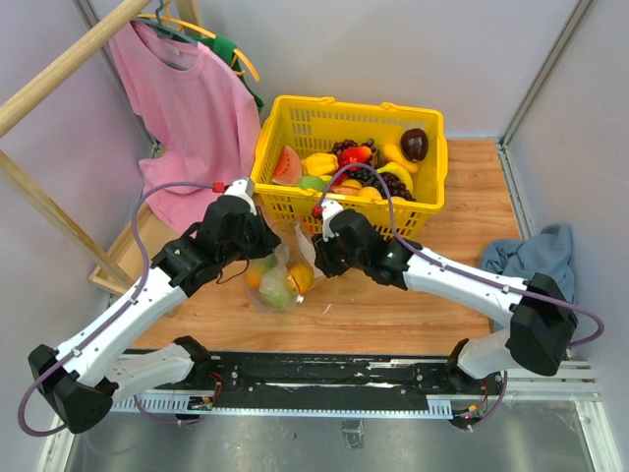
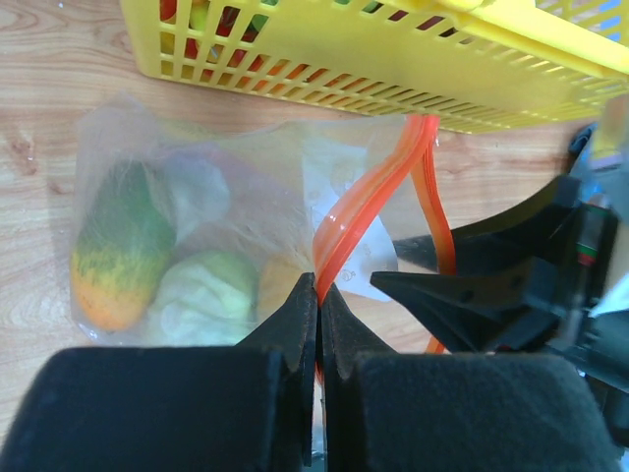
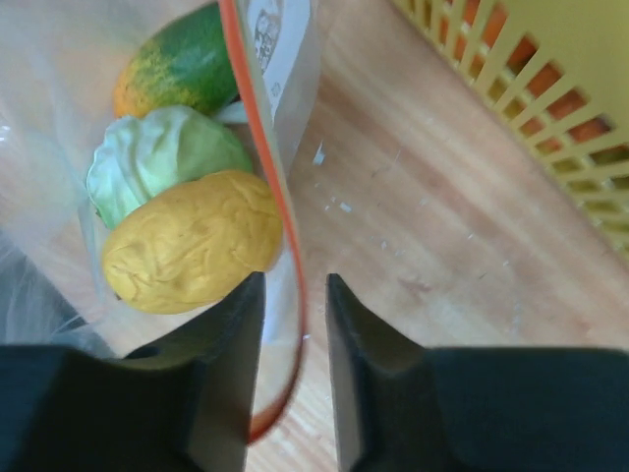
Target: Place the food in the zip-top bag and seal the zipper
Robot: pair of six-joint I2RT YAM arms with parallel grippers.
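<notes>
The clear zip bag (image 1: 278, 264) lies in front of the yellow basket, its orange-edged mouth (image 2: 356, 202) raised. Inside are a green-and-orange fruit (image 3: 177, 61), a pale green cabbage (image 3: 165, 152) and a yellow potato-like food (image 3: 192, 241). My left gripper is shut on the orange edge of the bag. On the mouth's right side, my right gripper is partly open; in its wrist view the orange strip (image 3: 278, 197) passes between the fingers, apparently not pinched. Zipper engagement cannot be made out.
Behind the bag stands the yellow basket (image 1: 344, 114) full of fruit and vegetables, close to both grippers. Pink clothing (image 1: 192, 108) hangs on a wooden rack at the left. A blue-grey cloth (image 1: 531, 261) lies at the right. Bare wood (image 1: 364, 320) is free at the front middle.
</notes>
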